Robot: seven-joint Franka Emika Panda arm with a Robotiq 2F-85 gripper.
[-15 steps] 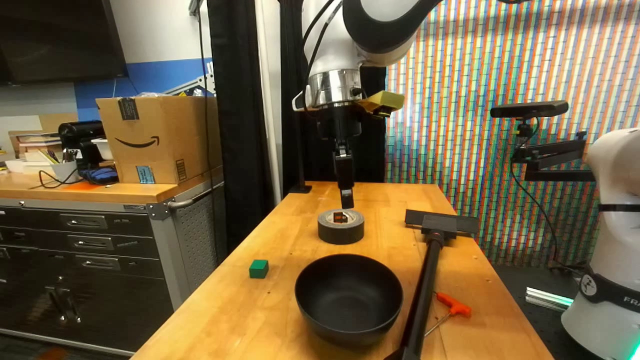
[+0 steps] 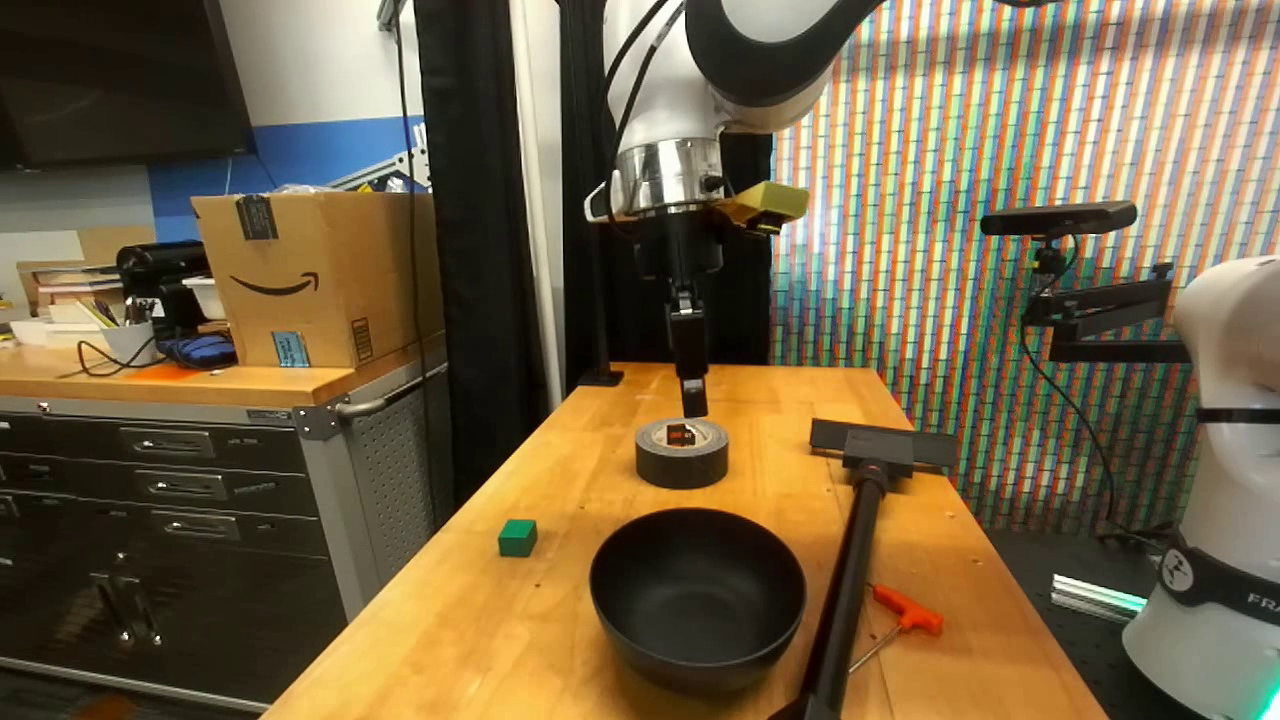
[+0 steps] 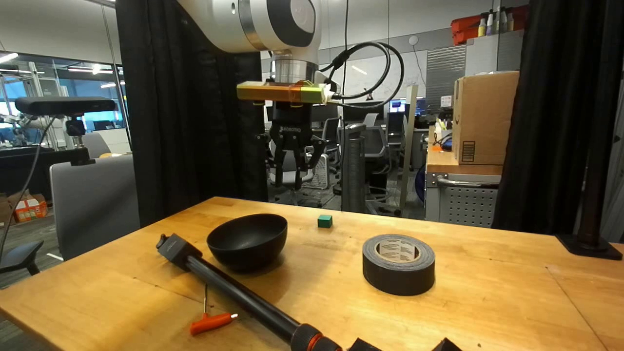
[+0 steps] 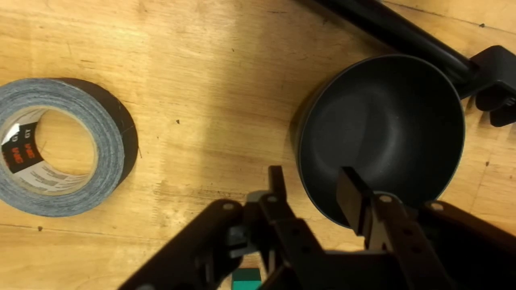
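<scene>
My gripper hangs well above the table, open, with nothing between its fingers. In the wrist view one fingertip overlaps the black bowl, while the other shows over bare wood left of the rim. The empty bowl stands upright on the table. A small green cube lies on the wood to the bowl's left in the first exterior view; the wrist view catches only part of it at the bottom edge. The roll of dark tape lies flat, apart from both bowl and cube.
A long black pole with a flat head lies close along the bowl's side. Beyond it is an orange-handled hex key. Bare wood separates the tape from the bowl. A second white arm stands off the table's right side.
</scene>
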